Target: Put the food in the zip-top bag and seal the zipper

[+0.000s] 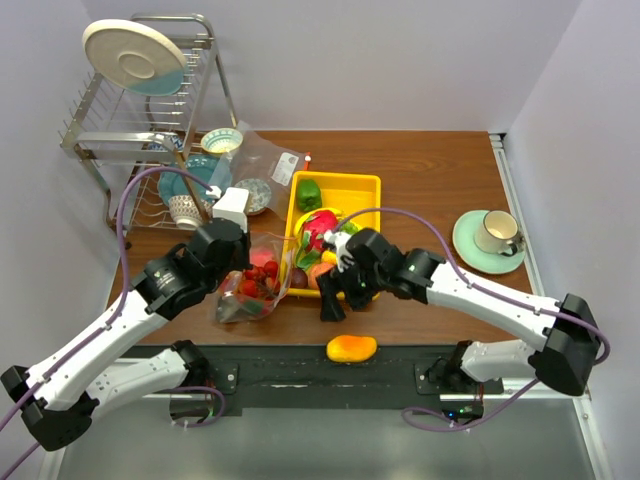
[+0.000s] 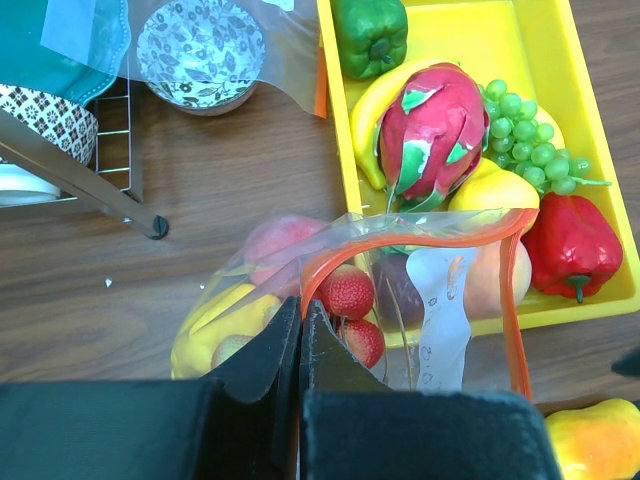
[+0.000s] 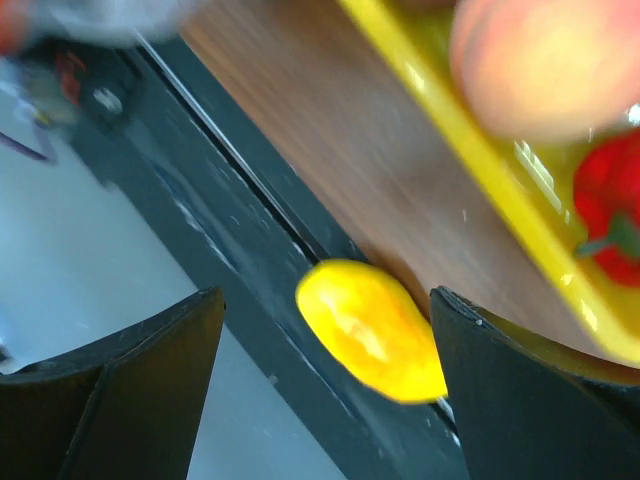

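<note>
Strawberries (image 2: 347,292) and yellow fruit lie inside the clear zip top bag (image 1: 240,307). Its orange-rimmed mouth gapes toward the yellow tray, and my left gripper is shut on the rim. A yellow-orange mango (image 3: 370,330) lies outside the bag, at the table's front edge. Above it, my right gripper stands open; in the right wrist view the mango shows between and beyond the fingertips, with no grip on it.
The yellow tray (image 2: 622,215) holds a red pepper (image 2: 572,245), dragon fruit (image 2: 432,135), grapes and other food. A dish rack (image 1: 110,140) stands at the back left; a green saucer (image 1: 470,255) with a mug sits at the right. Table between tray and saucer is clear.
</note>
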